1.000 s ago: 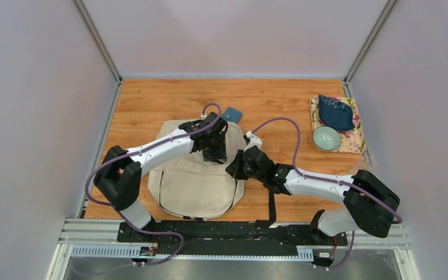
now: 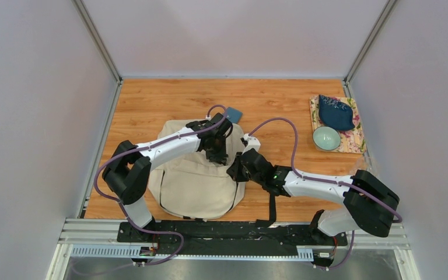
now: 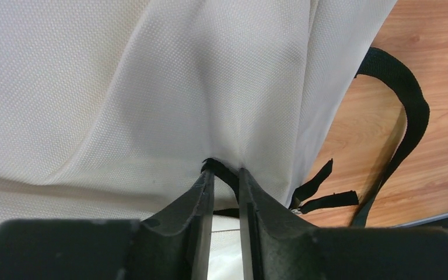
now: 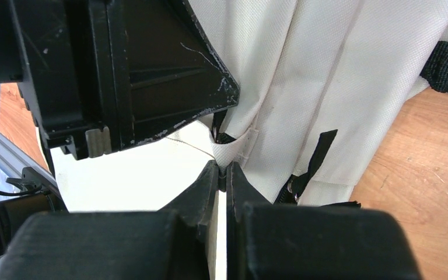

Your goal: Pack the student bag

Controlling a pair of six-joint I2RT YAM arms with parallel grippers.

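Note:
The cream bag point(image 2: 192, 189) lies flat on the table under both grippers. In the left wrist view, my left gripper is partly open, its fingertips either side of a black strip point(image 3: 224, 171) at the bag's seam; contact is unclear. My right gripper is shut on a folded cream fabric edge point(image 4: 226, 150) of the bag. Close above that fold, the left gripper's black body point(image 4: 151, 76) hides part of the seam. A zipper end with a black pull tab point(image 4: 318, 154) lies to the right of the right fingertips.
A blue notebook-like item point(image 2: 233, 115) lies behind the bag. On a floral mat point(image 2: 350, 143) at the right sit a dark blue pouch point(image 2: 334, 112) and a pale green bowl point(image 2: 326, 138). A black strap point(image 2: 272, 209) trails toward the front edge. Table between bag and mat is clear.
My left gripper has shifted slightly to the right, closer to the right one. The right gripper has barely moved and the bag lies much as before.

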